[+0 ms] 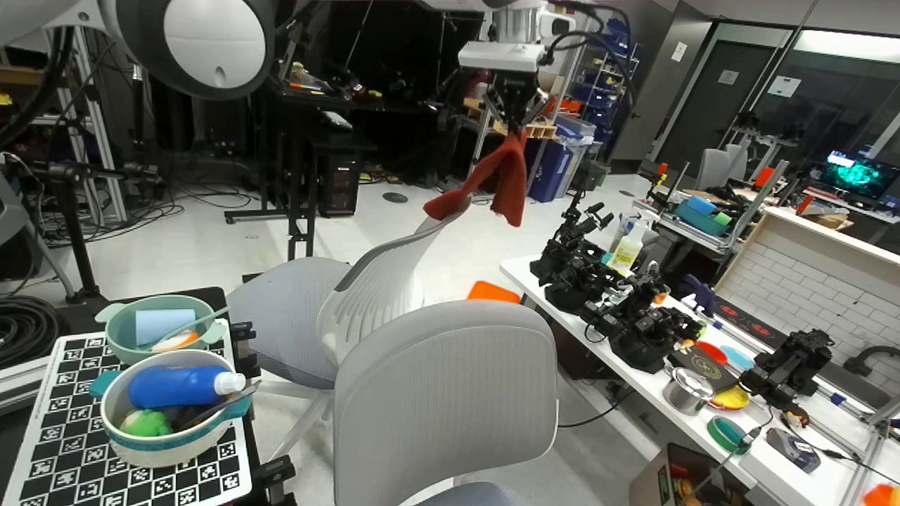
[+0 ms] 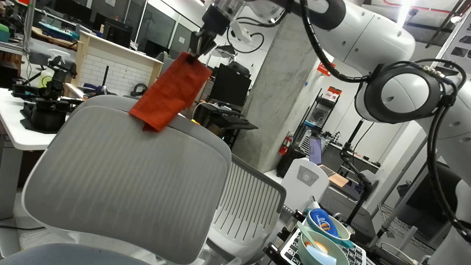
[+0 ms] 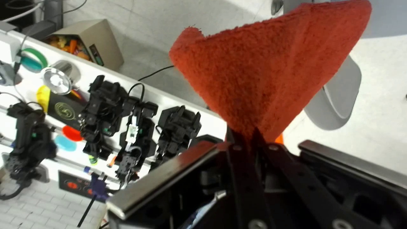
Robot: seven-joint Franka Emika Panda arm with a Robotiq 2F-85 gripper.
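A red cloth (image 1: 503,176) hangs from my gripper (image 1: 516,128), which is shut on its upper end. In exterior view 1 one corner of the cloth reaches down to the top edge of the rear grey chair (image 1: 384,274); whether it still touches there I cannot tell. Exterior view 2 shows the same cloth (image 2: 171,92) draped flat and slanting below the gripper (image 2: 194,55), overlapping a chair back (image 2: 128,176). Seen from the wrist, the cloth (image 3: 263,65) fans out from the pinched fingertips of the gripper.
A second grey chair (image 1: 447,405) stands in front. Bowls (image 1: 173,455) with a blue bottle (image 1: 177,385) sit on a patterned board (image 1: 67,422) at the left. To the right, a white table (image 1: 527,278) carries black robot devices and a pot (image 1: 688,391).
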